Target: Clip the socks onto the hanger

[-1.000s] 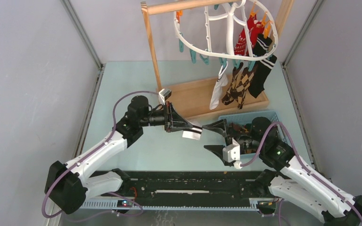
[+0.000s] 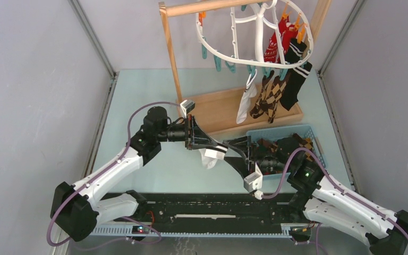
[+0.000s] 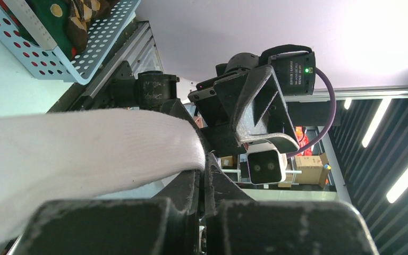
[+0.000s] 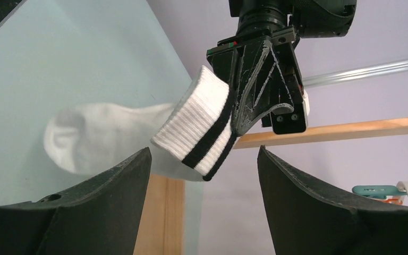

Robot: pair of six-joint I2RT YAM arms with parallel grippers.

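A white sock point(image 4: 102, 139) with black stripes at its cuff hangs from my left gripper point(image 2: 221, 145), which is shut on the cuff. In the left wrist view, the cloth point(image 3: 101, 154) runs leftward from the closed fingertips. My right gripper is part open, its fingers point(image 4: 125, 186) standing to either side of the cuff with a clear gap and no grip on it. Up at the back, the round white hanger point(image 2: 228, 58) carries teal clips; a white sock point(image 2: 247, 102), brown checked socks point(image 2: 270, 98) and black striped socks point(image 2: 296, 85) hang there.
Behind my right gripper stands a blue basket point(image 2: 317, 143) holding more socks. A wooden frame point(image 2: 172, 58) supports the hanger above its wooden base point(image 2: 218, 109). Several teal clips at the hanger's left front, such as one clip point(image 2: 217, 64), are empty.
The right gripper has come leftward to the sock, and its fingers have drawn closer together. The left arm has barely moved. More of the sock's foot now shows below the left gripper.
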